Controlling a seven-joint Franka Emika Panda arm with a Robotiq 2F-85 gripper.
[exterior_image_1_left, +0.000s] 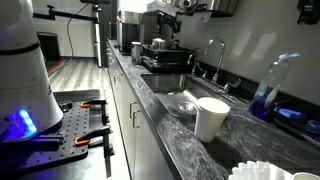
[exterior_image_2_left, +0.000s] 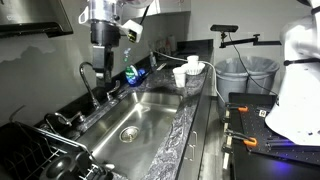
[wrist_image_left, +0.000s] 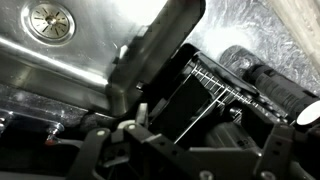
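My gripper hangs in the air above the sink's near end and the dish rack in exterior view 2, well clear of both. In the wrist view its dark fingers stand apart, open, and nothing shows between them. Below lies the black wire dish rack, beside the steel sink with its round drain. A dark cylindrical item sits by the rack. In exterior view 1 the gripper is high at the counter's far end, small and hard to make out.
A white cup stands on the dark counter near the sink. Behind it is a blue bottle and in front of it a white ribbed item. The tall faucet rises along the sink's back edge, close to the arm.
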